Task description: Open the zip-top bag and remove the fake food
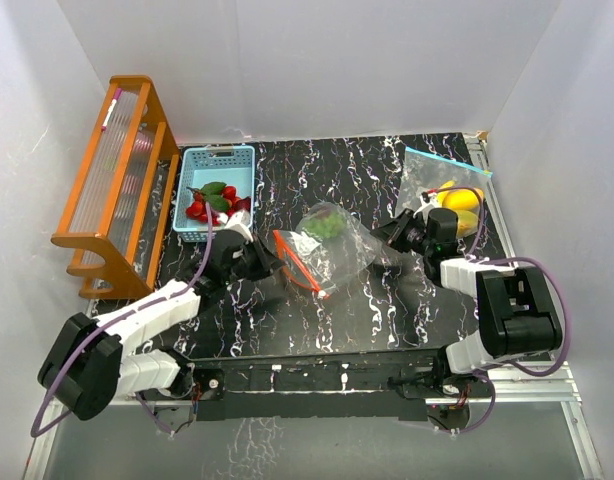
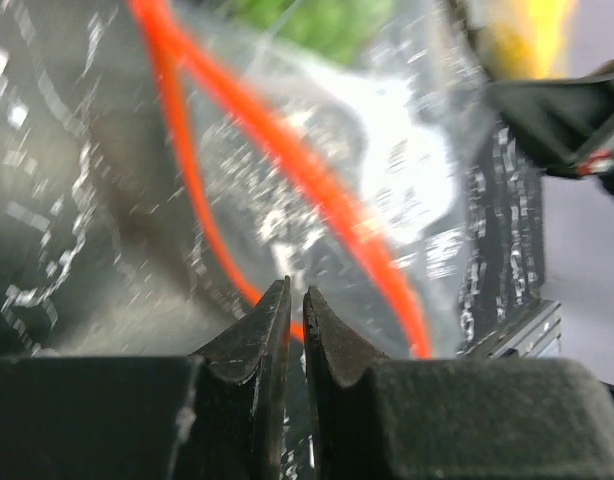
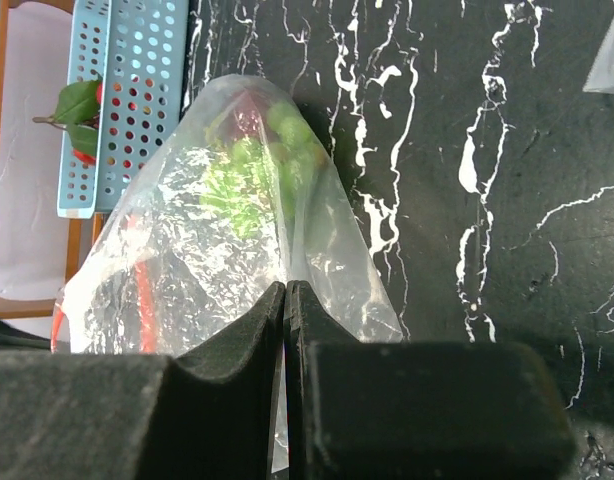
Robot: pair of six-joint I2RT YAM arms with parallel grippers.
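Observation:
A clear zip top bag (image 1: 339, 262) with orange zip lips (image 1: 299, 262) lies mid-table, a green fake food bunch (image 1: 325, 222) inside at its far end. In the left wrist view its two zip lips (image 2: 287, 150) stand apart, with a gap between them. My left gripper (image 1: 279, 264) is at the zip end, its fingers nearly together; the lower lip runs behind the tips, and no grip on it shows. On the bag's right side my right gripper (image 1: 377, 236) is shut on the plastic, which is drawn to its fingertips in the right wrist view.
A blue basket (image 1: 186, 200) holding red fake food (image 1: 197, 210) stands back left, beside an orange wooden rack (image 1: 92, 240). At the back right, another zip bag (image 1: 432, 165) contains yellow fake food (image 1: 462, 199). The table's front and back middle are clear.

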